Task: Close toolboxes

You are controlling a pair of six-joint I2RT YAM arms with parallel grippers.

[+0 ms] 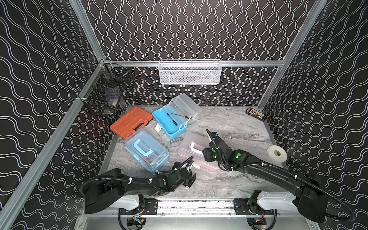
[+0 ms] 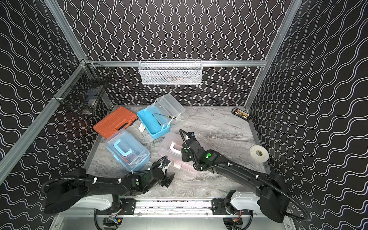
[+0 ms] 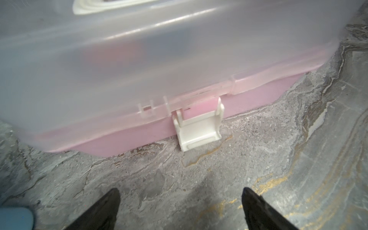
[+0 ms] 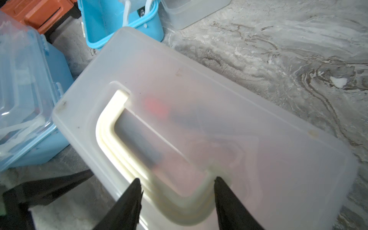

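Note:
A pink toolbox (image 1: 185, 149) with a clear lid lies in the middle of the table, lid down. Its white latch (image 3: 199, 128) hangs outward, away from the lid's edge, in the left wrist view. My left gripper stands open in front of that latch, nothing between its fingers. Over the lid, at the white handle (image 4: 153, 187), my right gripper is part open, a finger either side of the handle's near part; contact is unclear. The blue toolbox (image 1: 173, 136) behind is open, its clear lid (image 1: 193, 105) tipped back. A second blue toolbox (image 1: 153, 166) at left has its lid down.
An orange case (image 1: 130, 120) lies at the back left, touching the left blue toolbox. A tape roll (image 1: 276, 153) and a small black rack (image 1: 256, 113) sit at the right. The table's back right is clear but for the small black rack.

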